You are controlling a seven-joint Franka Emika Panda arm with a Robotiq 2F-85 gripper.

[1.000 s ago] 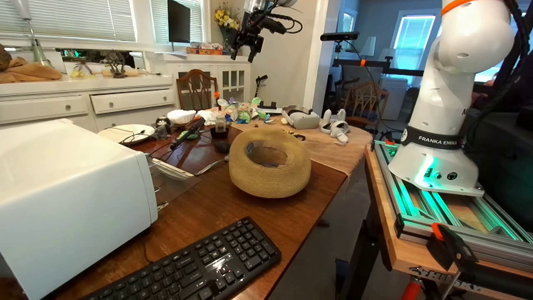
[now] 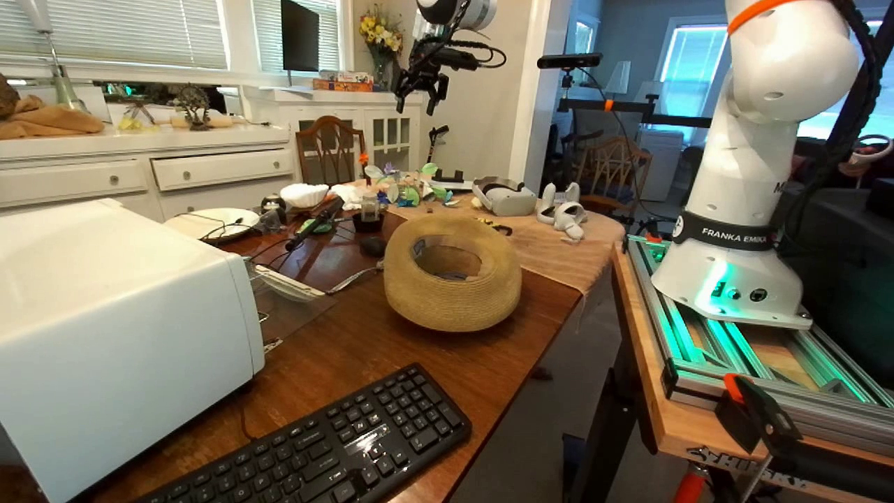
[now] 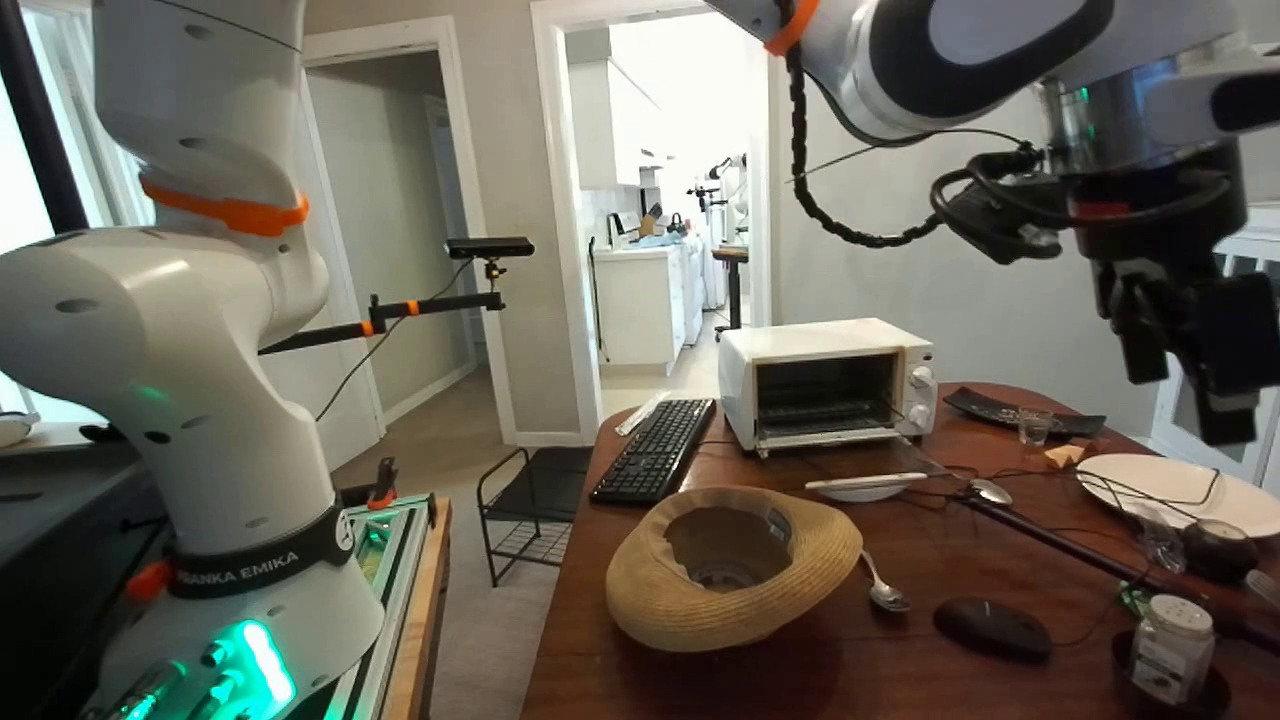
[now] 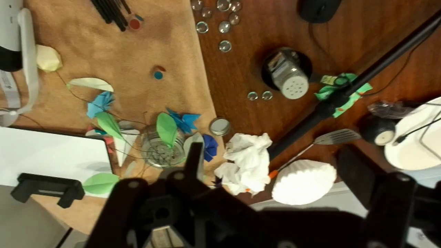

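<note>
High over the far part of the table, my gripper (image 2: 416, 107) stands open with nothing between its fingers. In the wrist view it looks down with its fingers wide apart, one finger (image 4: 194, 159) over the cloth side and the other over the dark wood side. Below lie crumpled white paper (image 4: 250, 159), a white fluted bowl (image 4: 304, 182), a spatula (image 4: 337, 136) and a jar with a perforated lid (image 4: 295, 86). An upturned straw hat (image 3: 648, 588) rests near the table edge, well away from the gripper.
A white toaster oven (image 3: 828, 342), its door down, stands beside a black keyboard (image 3: 657, 450). A black pole (image 4: 384, 53) crosses the table. Paper flowers (image 4: 108, 124), a headset (image 2: 505, 198) and a plate (image 3: 1182, 486) crowd the far half. Bare wood shows around the hat.
My gripper has shifted a little to the right and slightly lower in exterior view 1. The objects on the table have not moved.
</note>
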